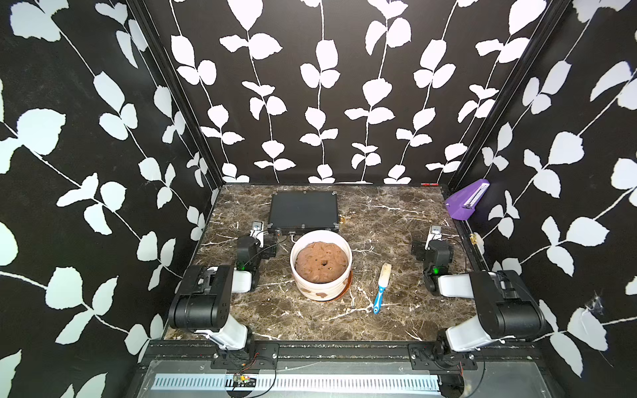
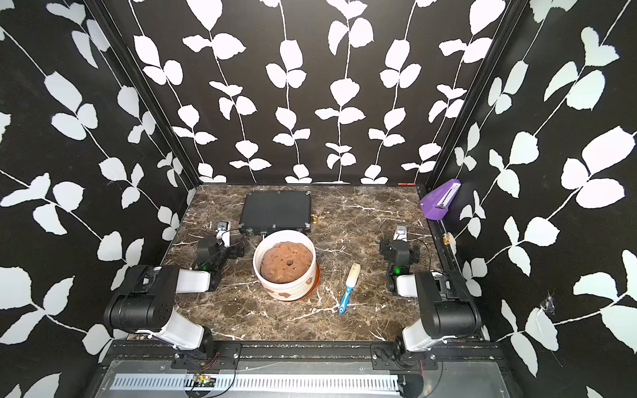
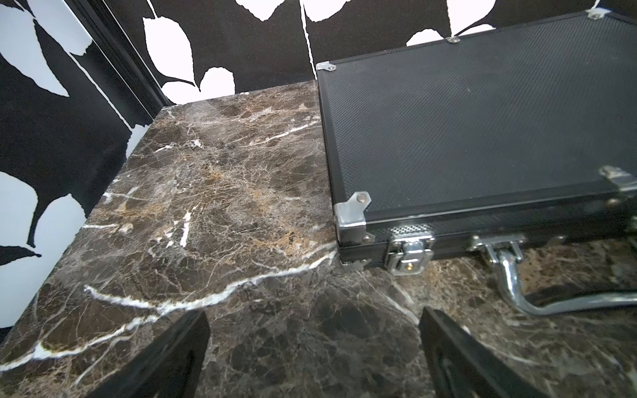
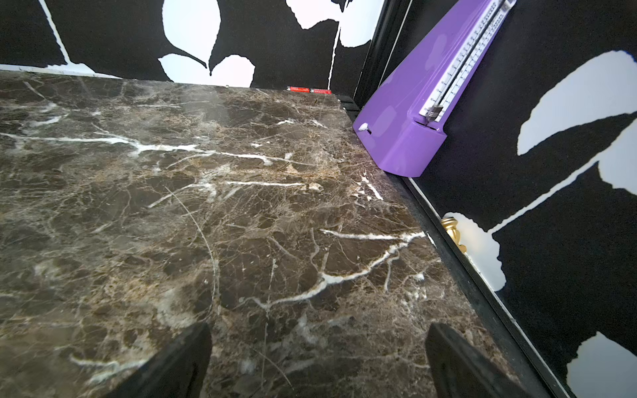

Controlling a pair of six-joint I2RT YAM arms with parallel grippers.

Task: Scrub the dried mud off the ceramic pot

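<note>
The ceramic pot stands upright near the middle of the table, cream-white with brown patches on its outer wall. Brown, soil-like matter fills it nearly to the rim. Right of the pot lies a brush with a blue-and-white handle toward the front and pale bristles toward the back. My left gripper is open to the left of the pot, nothing between its fingers. Over bare table on the far side of the brush, my right gripper also stands open and empty. Neither wrist view includes pot or brush.
A black case with a metal handle lies behind the pot, close to its rim. At the back right corner leans a purple metronome. A small brass object sits by the right wall. Table around the brush is clear.
</note>
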